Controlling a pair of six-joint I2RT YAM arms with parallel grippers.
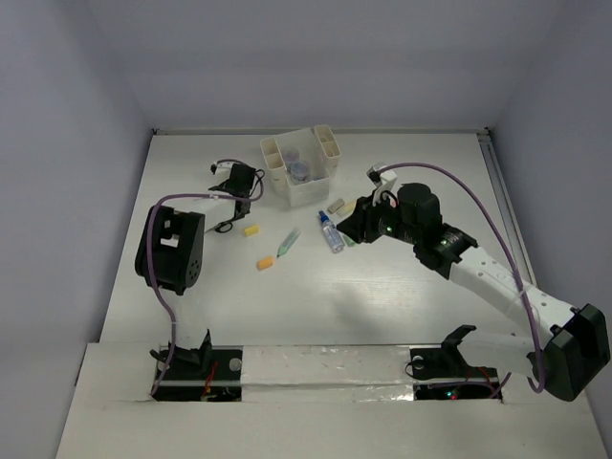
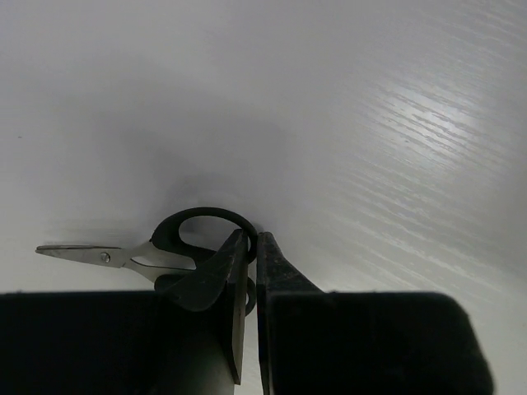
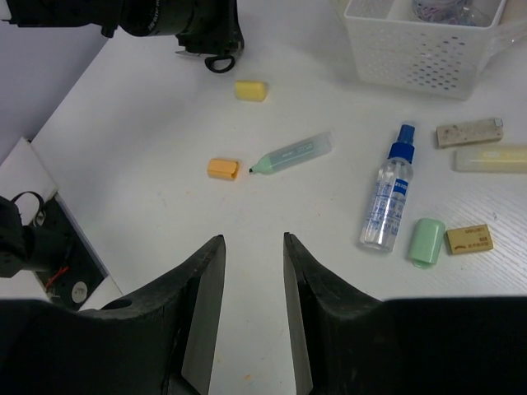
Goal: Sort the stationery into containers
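Black-handled scissors (image 2: pixel 169 234) lie at the lower left of the left wrist view, blades pointing left. My left gripper is shut on the scissors' handle, with its fingertips around the loop; they hide part of the other loop. Seen from above, that gripper is towards the back left of the table. My right gripper stands open and empty above the table. The right wrist view also has a blue-capped bottle (image 3: pixel 387 202), a green pen-shaped item (image 3: pixel 292 155), an orange piece (image 3: pixel 222 169) and a yellow piece (image 3: pixel 250 90).
A white container (image 1: pixel 308 191) with side compartments stands at the back, round items inside. Near the bottle lie a green piece (image 3: pixel 426 243), a tan block (image 3: pixel 469 239), a greyish block (image 3: pixel 469 132) and a yellow tube (image 3: pixel 492 160). The front middle of the table is clear.
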